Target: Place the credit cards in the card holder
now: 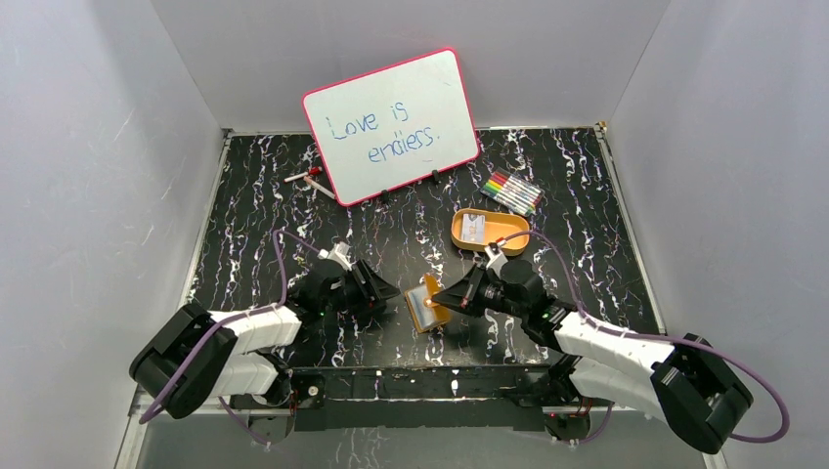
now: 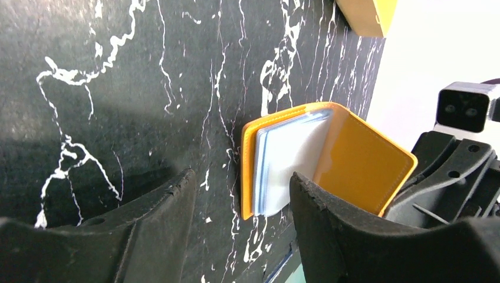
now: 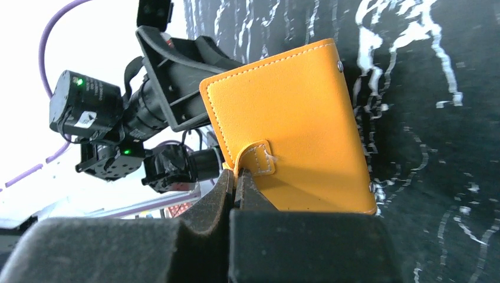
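The orange card holder [image 1: 419,312] is held partly open near the front middle of the table. Clear pocket sleeves [image 2: 290,159] line its inside, and its orange outer cover [image 3: 295,112] faces the right wrist camera. My right gripper is shut on the small tab at the cover's edge. Just left of the holder is my left gripper, open, its right finger overlapping the sleeves in its own view and nothing clasped. A pale card [image 1: 473,228] rests in the orange tray [image 1: 503,246] behind the right gripper.
A whiteboard [image 1: 391,127] with handwriting leans at the back, with a few pens [image 1: 319,186] beside its lower left corner. Several coloured markers [image 1: 512,192] lie behind the tray. Bare table surrounds the holder at the front.
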